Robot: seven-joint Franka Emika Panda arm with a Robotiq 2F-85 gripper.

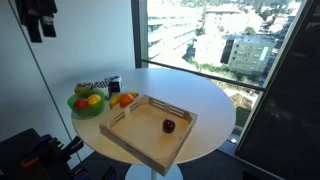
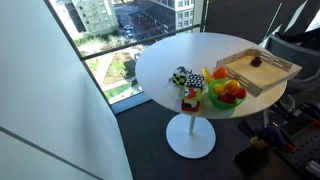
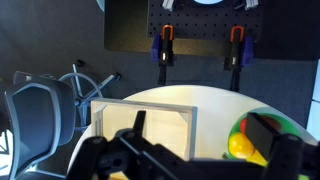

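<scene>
My gripper (image 1: 41,30) hangs high at the upper left of exterior view 1, well above the table. In the wrist view its two dark fingers (image 3: 127,140) stand wide apart, and nothing shows between them. A shallow wooden tray (image 1: 115,135) lies on the round white table, with a dark round object (image 1: 168,126) inside it. Beside the tray sits a green bowl (image 2: 227,101) holding red, orange and yellow fruit. An orange fruit (image 2: 220,73) and a yellow banana-like piece (image 2: 207,76) lie loose near the bowl.
A black-and-white patterned item (image 2: 186,78) and a small red, green and yellow item (image 2: 192,98) are near the table's edge. Much of the white tabletop (image 1: 200,95) is free. A grey chair (image 3: 40,125) stands past the table, and a perforated plate (image 3: 203,25) borders it in the wrist view.
</scene>
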